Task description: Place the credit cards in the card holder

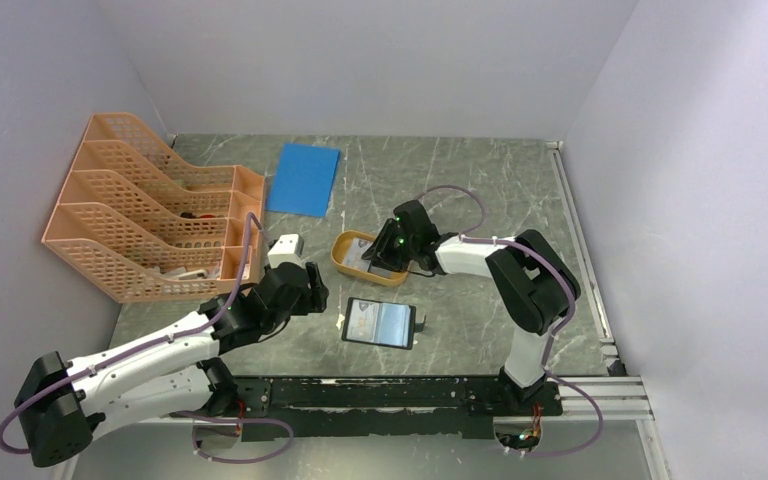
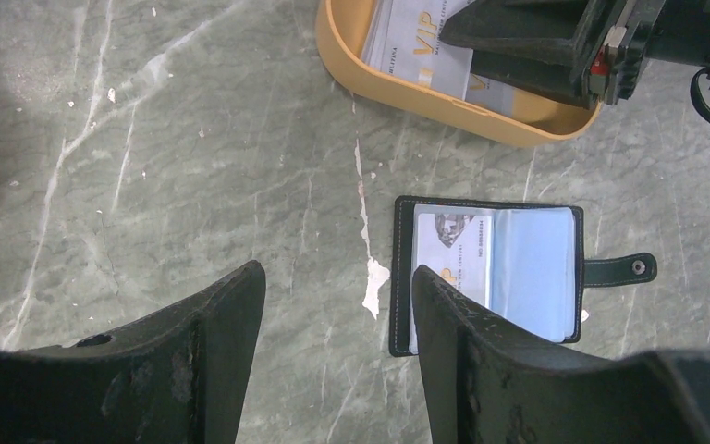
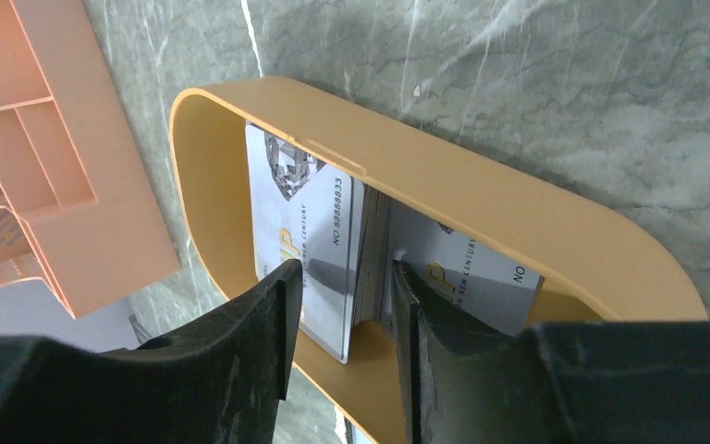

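Several white cards (image 3: 319, 236) lie in a tan oval basket (image 3: 518, 199), stacked at one end with more cards (image 3: 467, 273) beside the stack. Over the basket, my right gripper stands open; the stack's long edge shows between its fingertips, and I see no card clamped. The black card holder (image 2: 488, 203) lies unfolded on the table, with one white card (image 2: 453, 250) in its left side and a clear, bluish right side. My left gripper is open and empty, left of the holder; one finger overlaps the holder in the left wrist view.
An orange mesh rack (image 1: 150, 220) stands at the left, and a blue sheet (image 1: 303, 180) lies behind the basket. The holder's strap (image 2: 624, 269) sticks out to its right. The right side of the table is free.
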